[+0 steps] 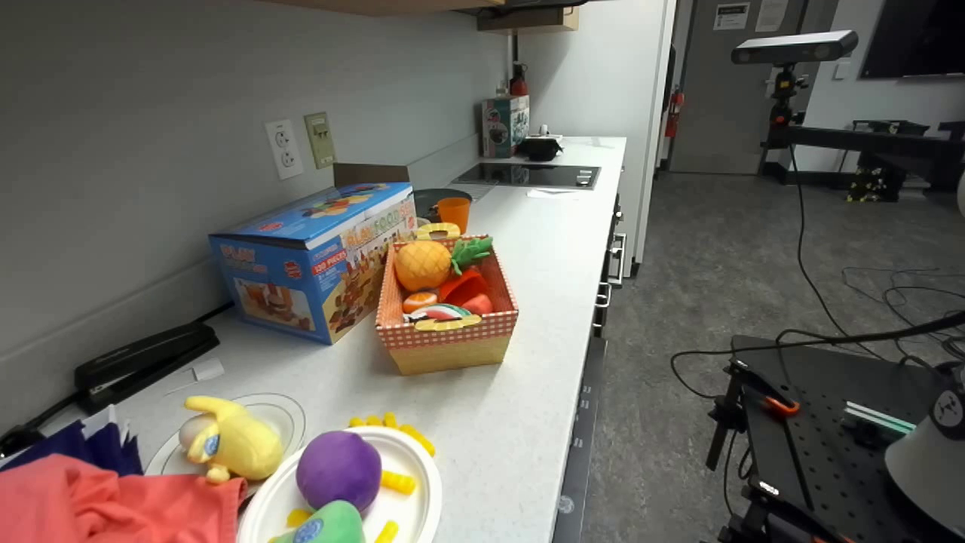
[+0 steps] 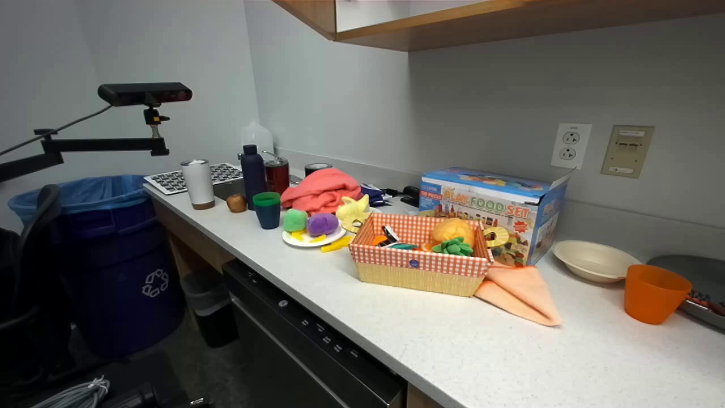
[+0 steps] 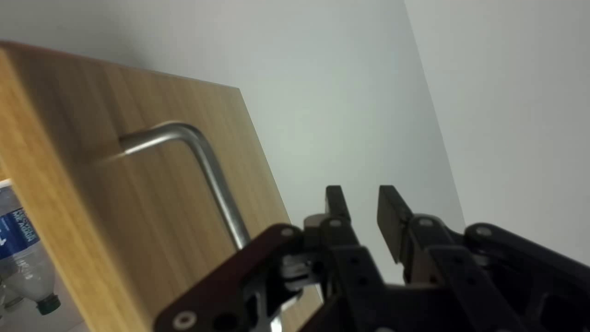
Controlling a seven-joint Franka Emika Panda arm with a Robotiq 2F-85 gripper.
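Note:
In the wrist view my gripper is open, its two fingertips apart with nothing between them. A wooden cabinet door fills the left side of that view, and a bent metal handle runs down it. The handle's lower part passes behind the gripper's left side, and I cannot tell whether they touch. Beyond the door's left edge, a water bottle with a blue label is partly seen. Neither exterior view includes the gripper.
On the counter stand a checked basket of toy food, a blue play food box and a white plate with plush toys. An orange cup is at the right. Above hangs a wooden cabinet. Counter space in front of the basket is clear.

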